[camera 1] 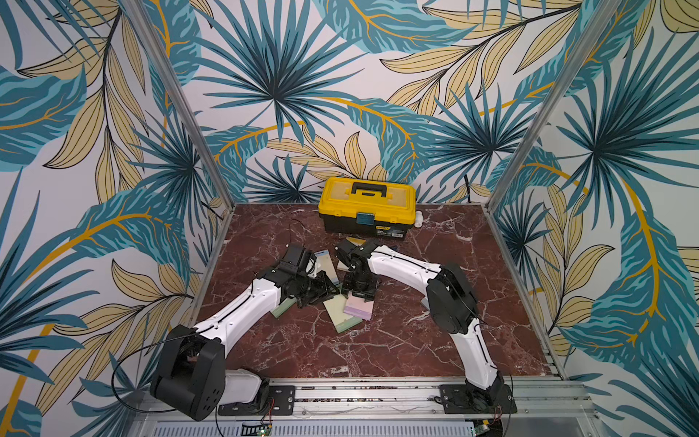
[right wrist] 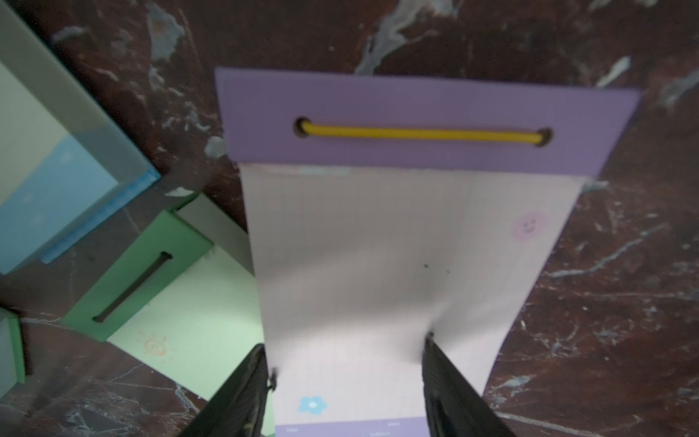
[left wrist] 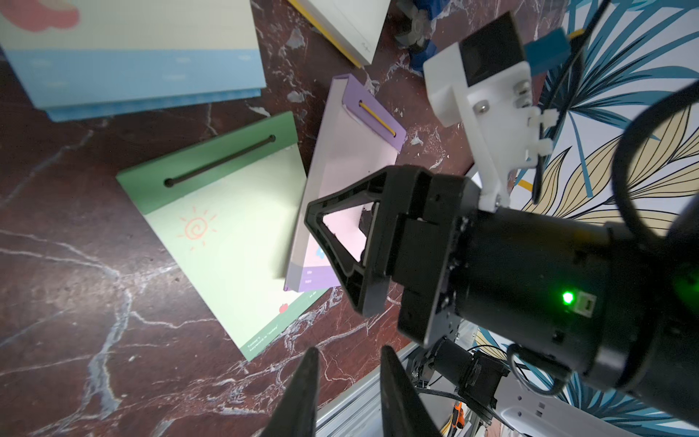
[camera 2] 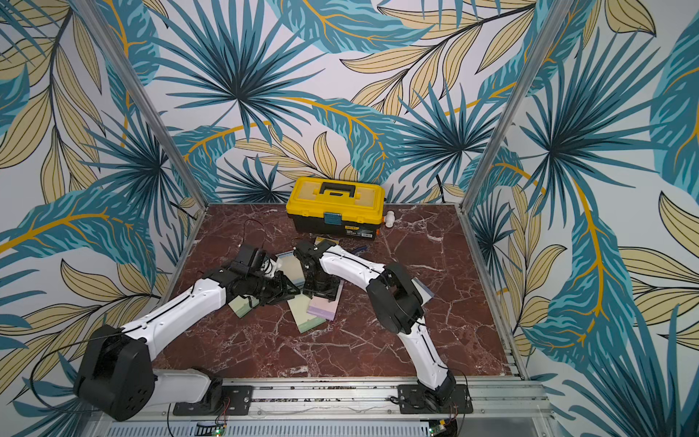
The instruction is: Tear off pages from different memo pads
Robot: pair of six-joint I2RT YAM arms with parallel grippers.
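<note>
A purple memo pad (right wrist: 407, 276) with a yellow cord fills the right wrist view, my right gripper open low over its page. In the left wrist view that pad (left wrist: 320, 153) lies on the right side of a green memo pad (left wrist: 225, 233), with the right gripper above it. A blue pad (left wrist: 131, 65) and a white pad (left wrist: 346, 18) with yellow edge lie behind. My left gripper, fingers part open with nothing visible between, is above the table just left of the pads.
A yellow toolbox (camera 1: 367, 207) stands at the back, a small white object (camera 2: 389, 218) beside it. Another green pad (camera 2: 240, 308) lies at left. The table's front and right areas are mostly clear.
</note>
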